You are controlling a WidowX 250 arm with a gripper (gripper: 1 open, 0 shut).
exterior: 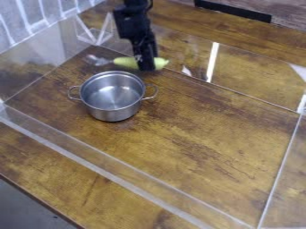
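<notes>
My black gripper [146,62] is at the top centre, on a long pale green object [128,63], perhaps a corn cob or vegetable, behind the steel pot [113,96]. The fingers are dark and small, so I cannot tell whether they are closed on it. The pot has two side handles and stands on the wooden table. A small silvery item [98,60], possibly a spoon, is left of the green object.
Clear low walls surround the work area on the wooden table [203,152]. The middle and right of the enclosed area are bare.
</notes>
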